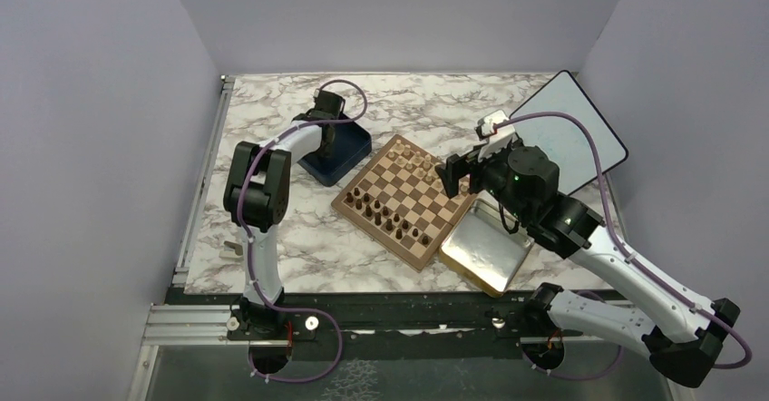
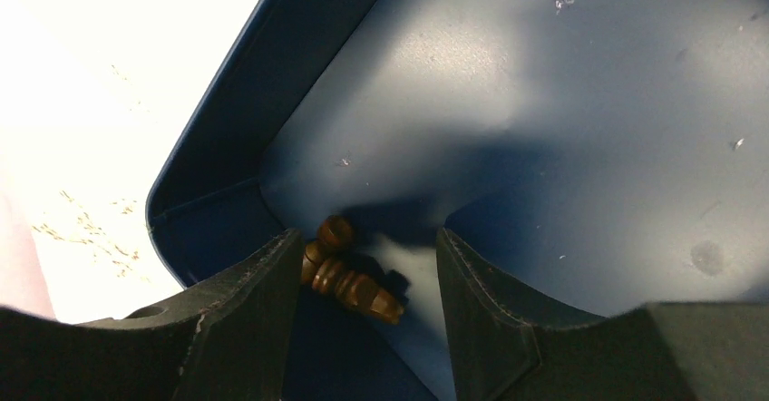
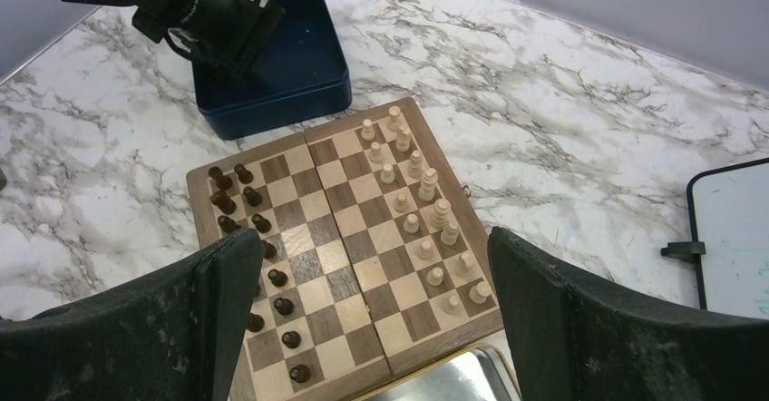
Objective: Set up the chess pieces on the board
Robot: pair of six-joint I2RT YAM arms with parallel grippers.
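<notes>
The wooden chessboard (image 3: 349,265) carries two rows of light pieces (image 3: 427,183) along one side. Opposite them stand dark pieces (image 3: 283,306), partly hidden by my finger in the right wrist view. Inside the blue bin (image 2: 508,83), two brown chess pieces lie by the corner. My left gripper is open over those pieces, which show between its fingers, nearer the left one. Above the light side of the board, my right gripper hangs open and empty.
A metal tray with a gold rim (image 1: 487,245) adjoins the board's near right side. At the right stands a whiteboard (image 1: 573,133). Bare marble table (image 3: 562,120) lies behind the board.
</notes>
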